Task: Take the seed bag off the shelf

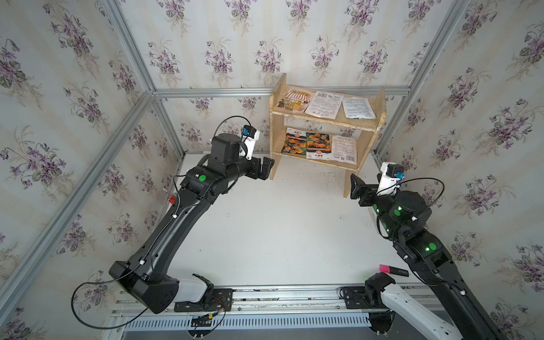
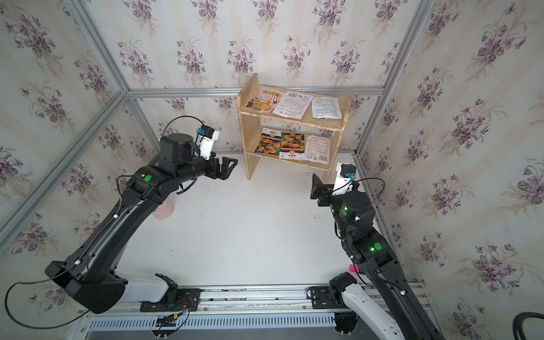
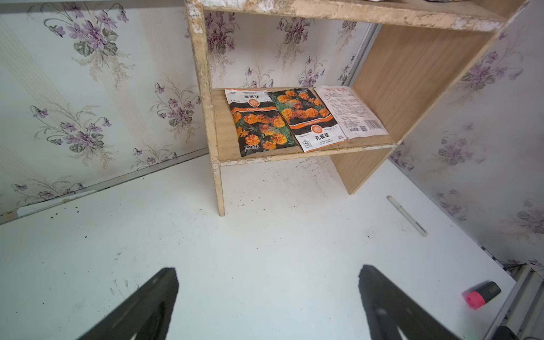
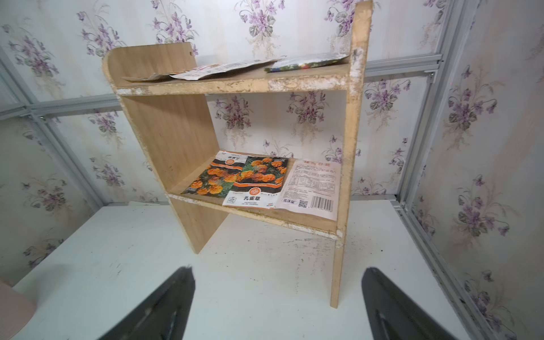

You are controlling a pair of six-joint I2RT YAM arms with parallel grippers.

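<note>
Several seed bags lie flat on a two-tier wooden shelf (image 1: 365, 140). On its lower board are two marigold bags, the left one (image 3: 260, 124) and the middle one (image 4: 257, 180), plus a white text-side bag (image 4: 310, 187) at the right. The upper board carries an orange-picture bag (image 1: 295, 100) and two white text-side bags, one in the middle (image 1: 324, 104) and one at the right (image 1: 358, 107). My left gripper (image 1: 266, 166) is open and empty, left of the shelf's front. In front of the shelf's right side, my right gripper (image 1: 358, 187) stands open, also empty.
Bare white table (image 1: 283, 238) spreads before the shelf. A pen (image 3: 407, 216) and a pink-and-black marker (image 3: 482, 294) lie on the right. A pink round object (image 2: 164, 209) stands on the left, partly behind the left arm.
</note>
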